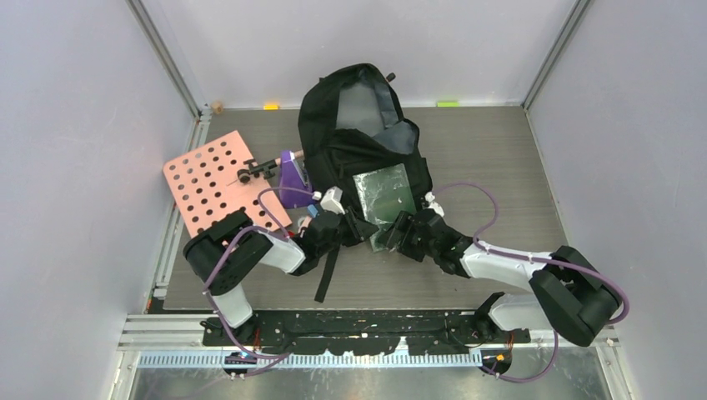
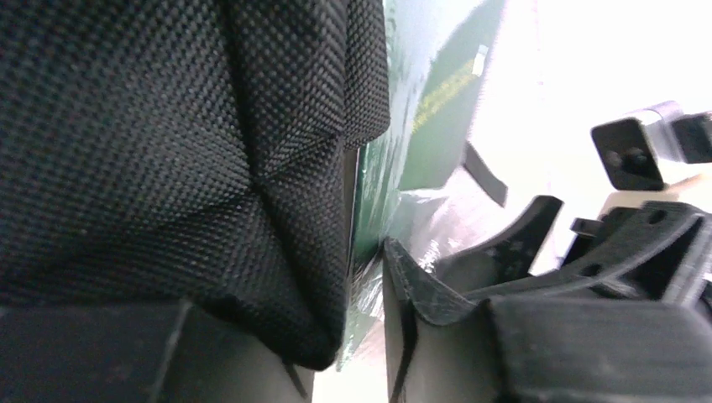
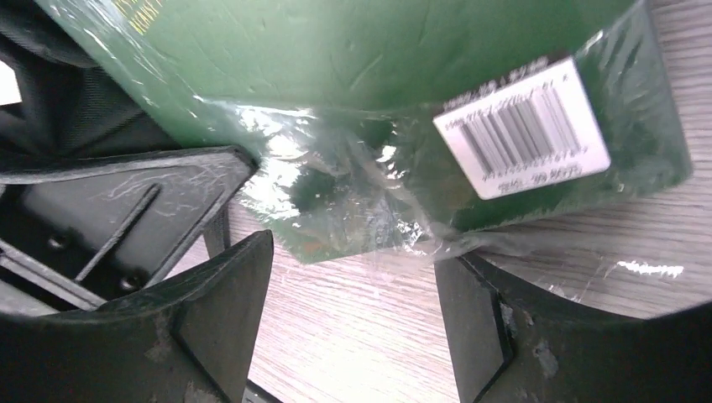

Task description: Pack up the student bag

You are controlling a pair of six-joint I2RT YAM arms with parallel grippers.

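Note:
A green notebook in clear plastic lies on the front of the black backpack, whose mouth shows a grey lining. My left gripper is at the notebook's left edge; in the left wrist view its fingers are low beside that edge and the black fabric, contact unclear. My right gripper is at the bottom edge; in the right wrist view its fingers stand apart around the loose plastic flap below the barcode label. Whether either grips is unclear.
A pink perforated board with a dark clamp device lies at left, beside a purple object. A strap trails toward the front edge. The table's right side is clear.

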